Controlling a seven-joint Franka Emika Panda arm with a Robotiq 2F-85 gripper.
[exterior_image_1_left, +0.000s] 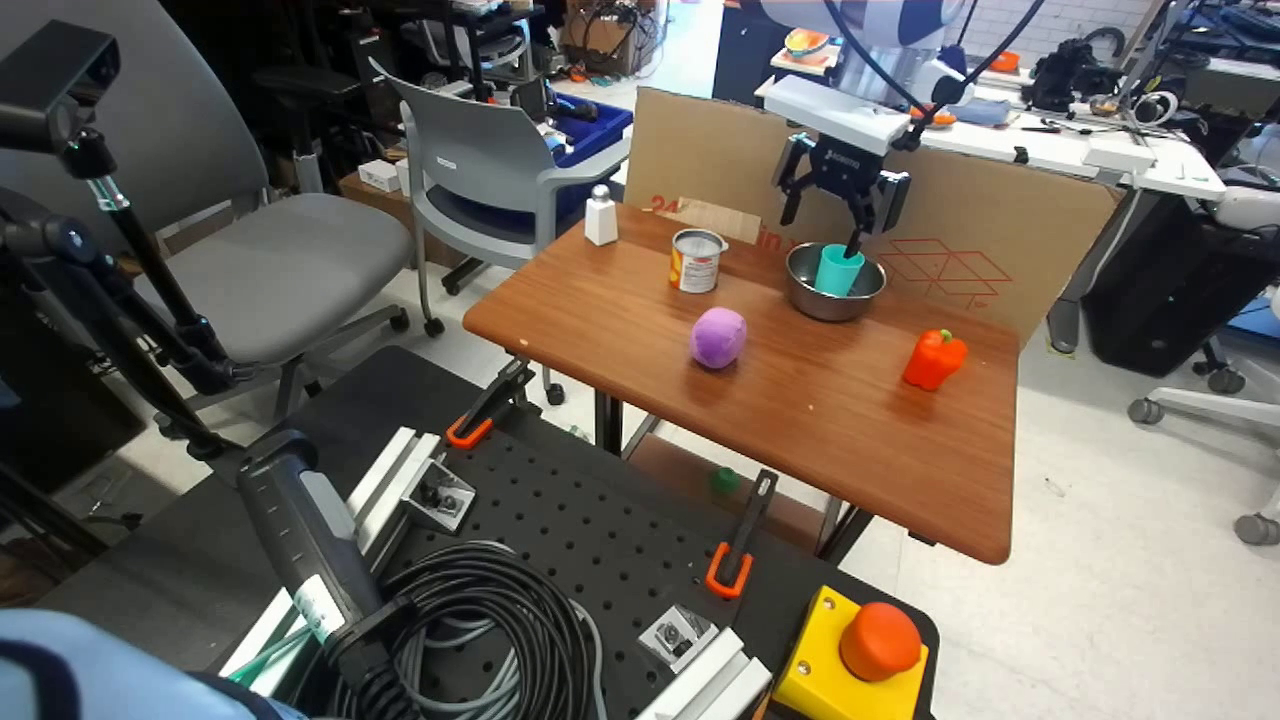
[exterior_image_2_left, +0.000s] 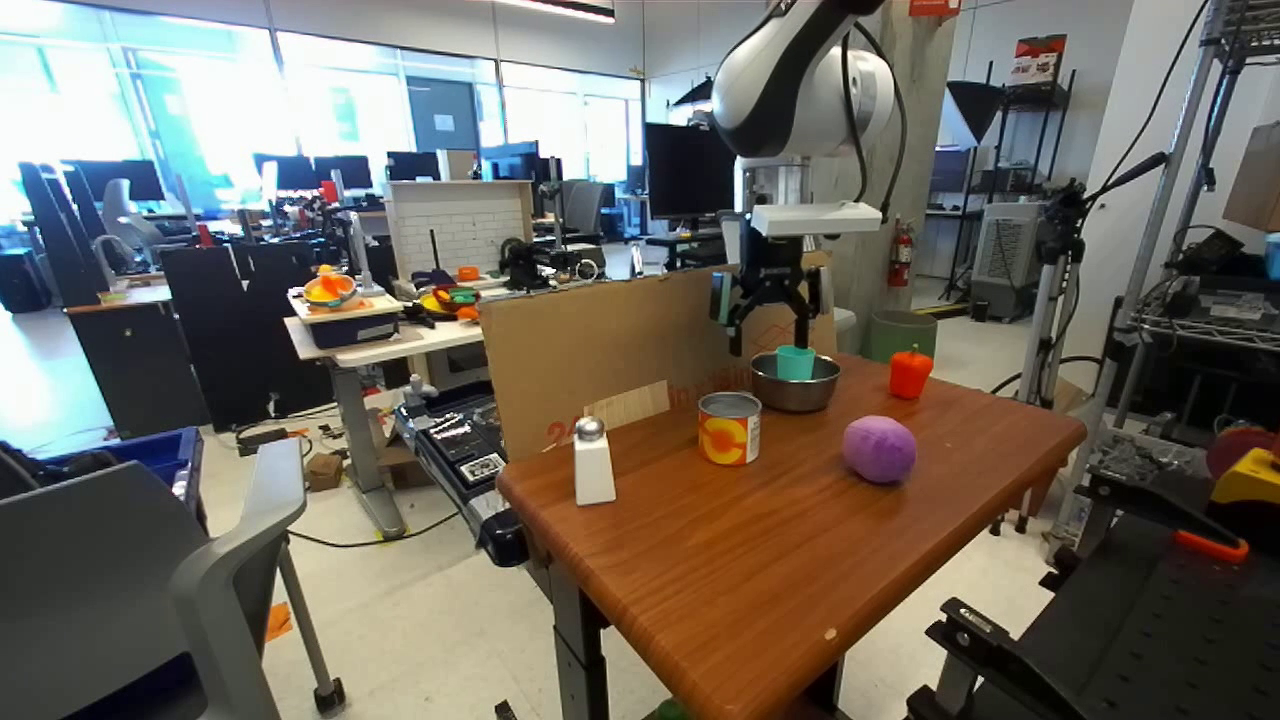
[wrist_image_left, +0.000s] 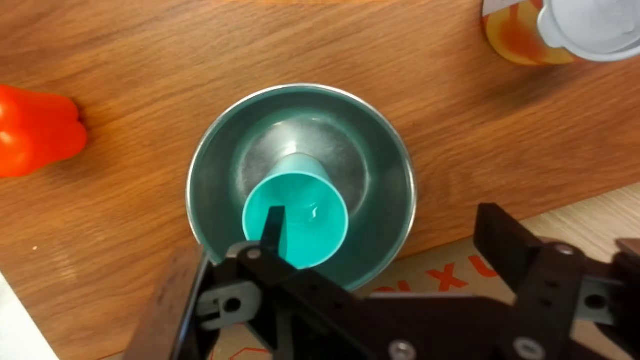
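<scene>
A teal cup (wrist_image_left: 300, 207) stands inside a metal bowl (wrist_image_left: 384, 162) near the back of the wooden table, leaning slightly toward one side of it. My gripper is open, its two fingers wide apart. One fingertip (wrist_image_left: 274, 225) overlaps the cup's mouth in the wrist view; whether it touches the cup I cannot tell. The other finger (wrist_image_left: 501, 240) is outside the bowl's rim, over the table's back edge. In exterior view 1 the gripper (exterior_image_1_left: 819, 234) hangs just above the bowl and cup (exterior_image_1_left: 837, 271).
An orange-red pepper (exterior_image_1_left: 935, 359), a purple ball (exterior_image_1_left: 719, 337), a can (exterior_image_1_left: 696, 262) and a white shaker (exterior_image_1_left: 600, 217) are spread over the table. A cardboard sheet (exterior_image_1_left: 1008, 228) stands along the back edge. The table's front right (exterior_image_1_left: 888, 468) is clear.
</scene>
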